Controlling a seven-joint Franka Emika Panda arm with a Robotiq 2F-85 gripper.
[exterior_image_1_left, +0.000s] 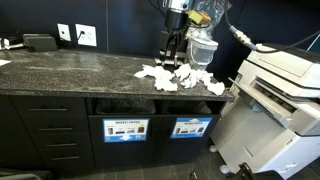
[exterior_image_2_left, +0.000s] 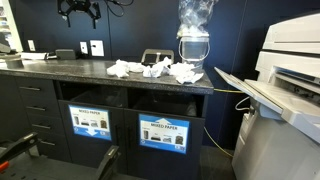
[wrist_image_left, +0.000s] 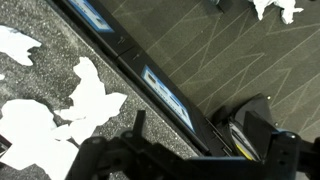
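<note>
Several crumpled white papers lie in a loose row along the right part of the dark speckled counter. They also show as crumpled papers in the second exterior view and as several papers in the wrist view. My gripper is above the front of the counter, near the papers. High at the left of the second exterior view, the gripper has its fingers spread. Nothing shows between the fingers in the wrist view.
Below the counter are two bins with blue-and-white labels, a left label and a right label. A white bucket with a clear bag stands behind the counter's right end. A printer is at the right. Paper lies on the carpet.
</note>
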